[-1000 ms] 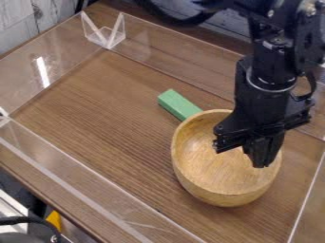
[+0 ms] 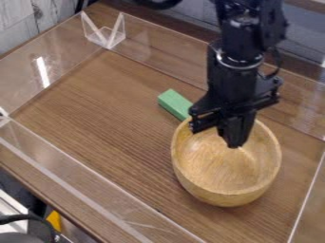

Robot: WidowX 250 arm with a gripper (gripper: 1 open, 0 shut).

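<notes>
My black gripper (image 2: 231, 129) is over the back part of a tan round bowl (image 2: 226, 176), its fingertips above the bowl's interior. It looks shut, and nothing shows held in it. A green block (image 2: 174, 103) lies on the wooden surface behind and left of the bowl, beside the gripper's left side.
The wooden floor (image 2: 89, 123) is clear to the left of the bowl, bounded by clear walls. A clear plastic piece (image 2: 105, 33) stands at the back left. A cable and a yellow item lie at the front left edge.
My gripper has moved back and to the left, rising slightly from lower over the bowl. The bowl and green block appear unmoved.
</notes>
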